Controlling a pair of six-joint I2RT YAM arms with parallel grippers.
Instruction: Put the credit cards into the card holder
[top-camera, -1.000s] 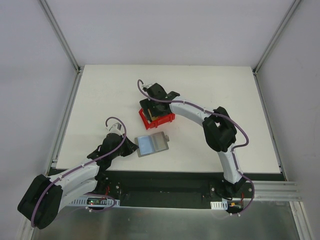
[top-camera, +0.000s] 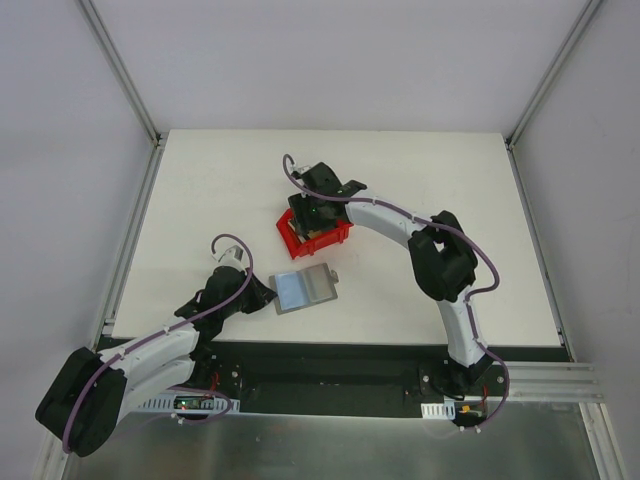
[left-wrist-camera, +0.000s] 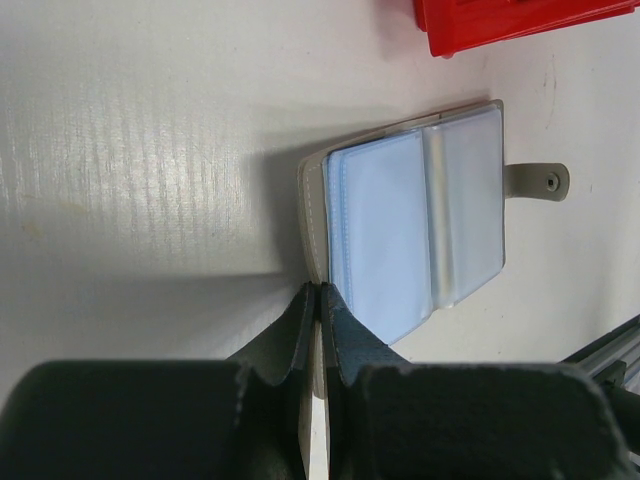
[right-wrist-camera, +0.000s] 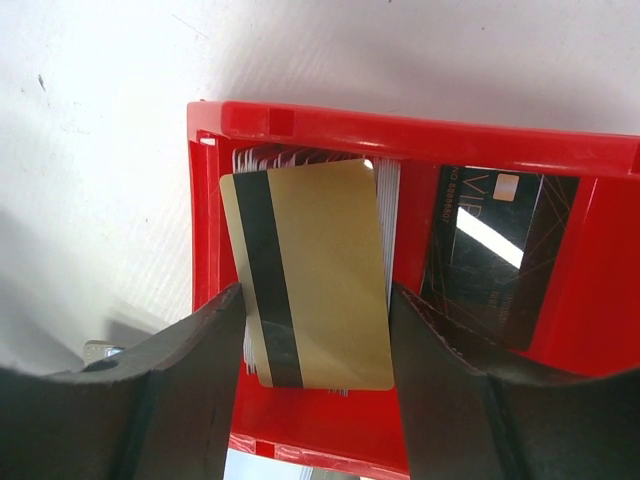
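The open card holder (top-camera: 291, 290) lies on the table below the red box, showing a blue sleeve and a clear one. My left gripper is shut at its left edge (left-wrist-camera: 312, 220). Over the red box (right-wrist-camera: 470, 138), my right gripper has its fingertips either side of a gold card (right-wrist-camera: 320, 260) with a black stripe, atop a stack of cards; whether it grips the card I cannot tell. A black VIP card (right-wrist-camera: 490, 250) lies in the box's other compartment.
The white table (top-camera: 450, 170) is clear to the back, to the right and at the far left.
My right gripper and arm have shifted slightly right in the top view. The left arm and the card holder have not moved.
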